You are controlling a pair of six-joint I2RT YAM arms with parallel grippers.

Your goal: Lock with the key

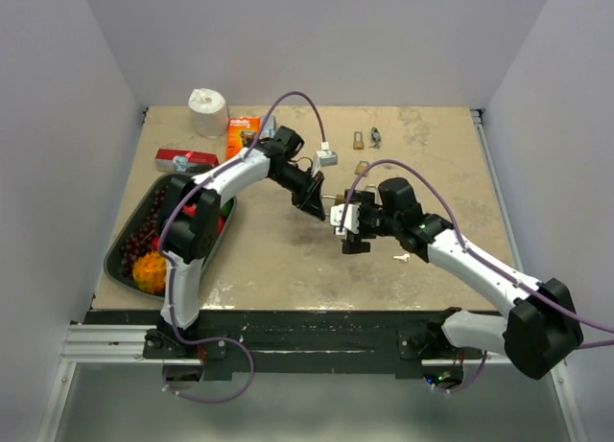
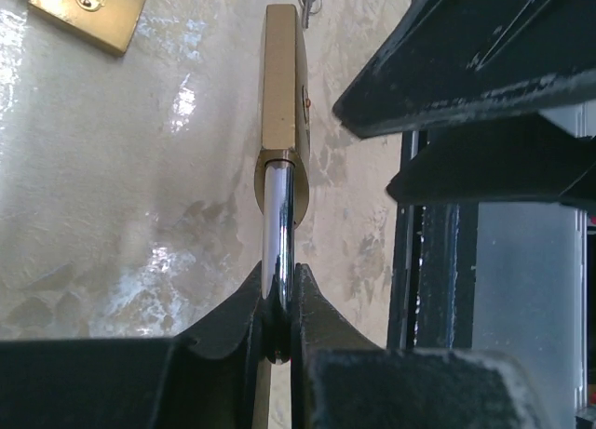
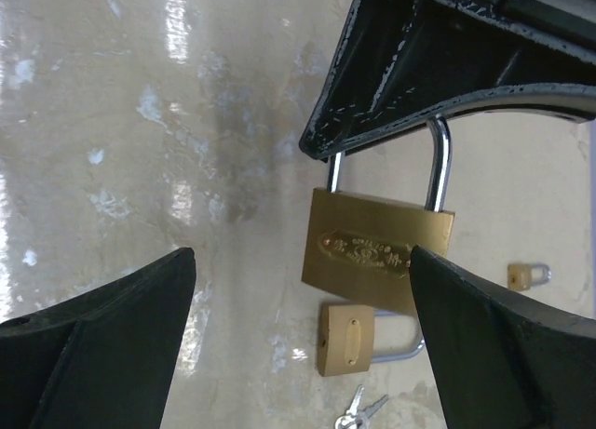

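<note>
My left gripper (image 1: 315,198) is closed around the shackle (image 2: 279,206) of a brass padlock (image 2: 279,75), holding it above the table near the centre. My right gripper (image 1: 357,226) is beside it, its fingers apart and empty; one dark finger of it looms at the right of the left wrist view. In the right wrist view a large brass padlock (image 3: 358,243) hangs from my left gripper, with a smaller one (image 3: 345,341) and keys (image 3: 354,412) on the table below. A small key (image 1: 403,258) lies on the table at the right.
A black bowl of fruit (image 1: 113,255) sits at the left. A paper roll (image 1: 208,111) and boxes stand at the back left. Several small padlocks lie toward the back right. The front middle of the table (image 1: 269,279) is clear.
</note>
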